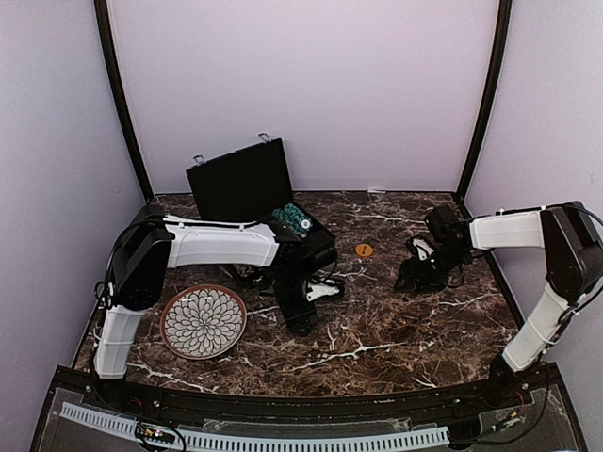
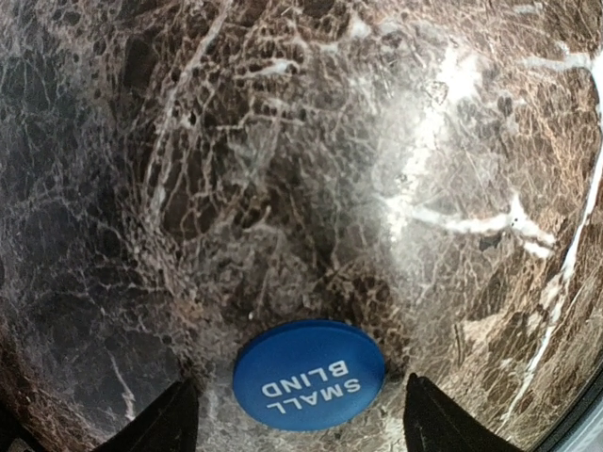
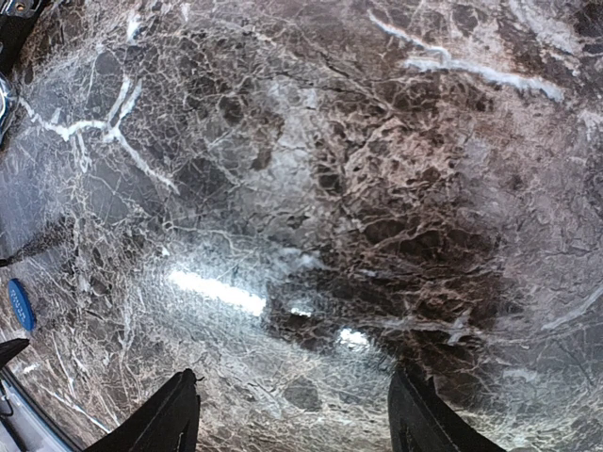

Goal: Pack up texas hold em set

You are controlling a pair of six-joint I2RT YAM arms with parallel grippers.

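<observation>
A blue oval-looking disc marked SMALL BLIND (image 2: 309,375) lies flat on the marble table. My left gripper is open above it, one finger to each side of the disc; in the top view the left arm hides it. The right wrist view catches the same blue disc (image 3: 20,304) at its left edge. My right gripper stands open over bare table on the right side. An orange disc (image 1: 364,250) rests between the arms, farther back. Behind the left arm is the open black case (image 1: 243,181), with teal items (image 1: 294,218) and a white disc in it.
A plate with a white petal pattern (image 1: 203,322) sits front left, close to the left arm. The case's raised lid stands toward the back wall. Table (image 1: 405,353) at front centre and right is clear.
</observation>
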